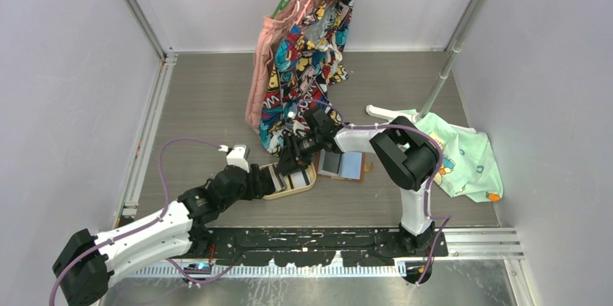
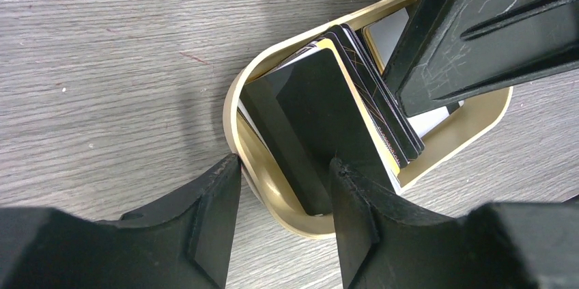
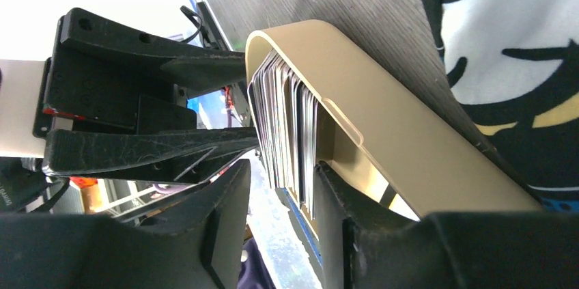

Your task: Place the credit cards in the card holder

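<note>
A beige oval card holder [image 1: 303, 186] stands on the table between my grippers. In the left wrist view it holds a tilted stack of cards, with a black card [image 2: 307, 111] at the front. My left gripper is part open at the holder's near rim. My right gripper is down at the card stack [image 3: 280, 118], fingers apart; whether cards are between them is hard to tell. The right gripper's dark body reaches over the holder's far end in the left wrist view.
An open card wallet [image 1: 350, 165] lies just right of the holder. Hanging patterned clothing [image 1: 293, 82] reaches down behind it. A green cloth [image 1: 470, 168] and a white rack foot lie to the right. The table's left part is clear.
</note>
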